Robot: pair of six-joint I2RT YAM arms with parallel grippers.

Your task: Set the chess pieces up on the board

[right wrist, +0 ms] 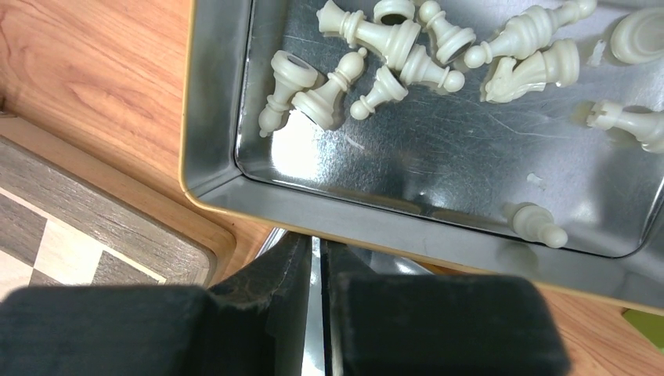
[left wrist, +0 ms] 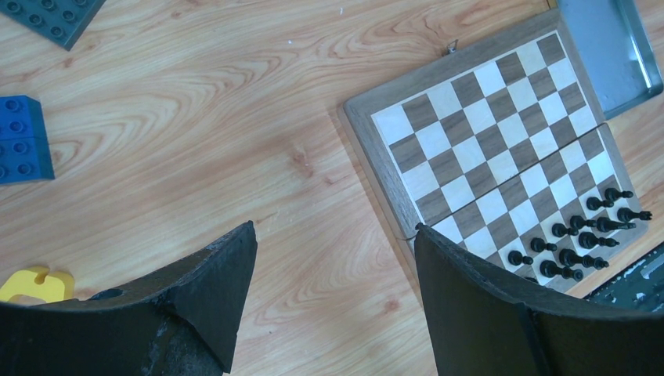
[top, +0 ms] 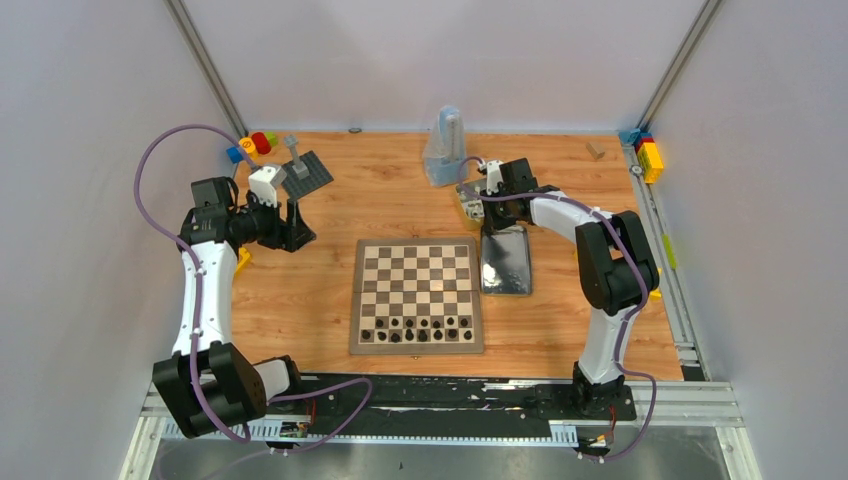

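Observation:
Dark pieces (left wrist: 583, 258) stand in two rows along the near side of the chessboard (top: 417, 239); its other squares are bare. White pieces (right wrist: 517, 39) lie loose in a metal tray (right wrist: 211, 94) beyond the board's right corner, with one standing near the tray's wall. Over the wood left of the board, my left gripper is open and empty. My right gripper is at the outer side of the white pieces' tray, above the empty tray (top: 506, 270). Only a narrow gap shows between its fingers, and the tray's rim hides their tips, so any hold is unclear.
A clear plastic bag (top: 445, 150) stands at the back. Toy bricks (left wrist: 23, 141) and a yellow piece (left wrist: 39, 283) lie on the left; more yellow bricks (top: 650, 160) are at the right edge. Wood between the left arm and board is free.

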